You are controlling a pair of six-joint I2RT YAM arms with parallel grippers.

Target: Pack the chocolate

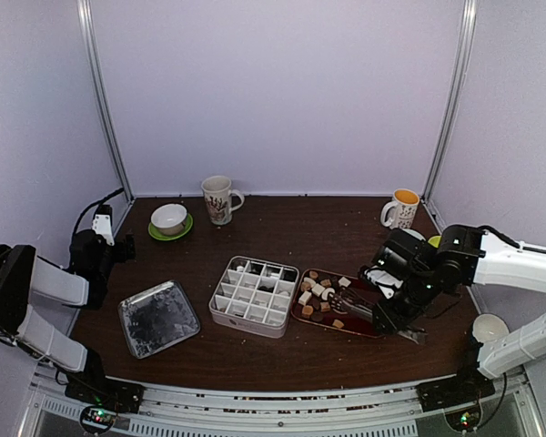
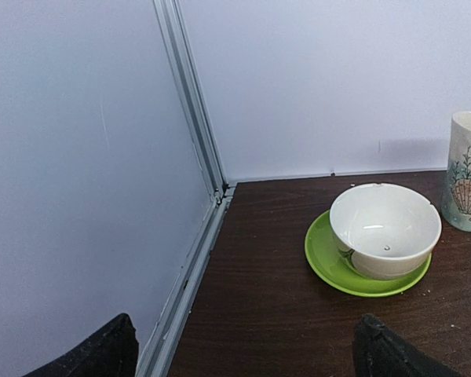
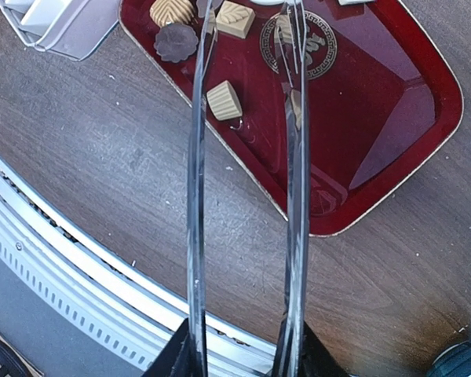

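Chocolates in tan, white and dark lie on a red tray (image 1: 314, 323); in the right wrist view a tan ridged piece (image 3: 223, 100) and a square one (image 3: 235, 19) show. The white compartment box (image 1: 255, 296) is left of the tray, with some dark compartments. My right gripper (image 1: 341, 303) reaches over the tray; its long metal tongs stand part open, tips among chocolates near the frame's top edge, where a hold cannot be made out. My left gripper (image 1: 118, 246) is at the left side, open and empty, facing the bowl.
A metal lid (image 1: 158, 319) lies front left. A white bowl (image 1: 170, 215) on a green saucer, a mug (image 1: 217, 200) and an orange-rimmed mug (image 1: 400, 208) stand at the back. The back middle of the table is clear.
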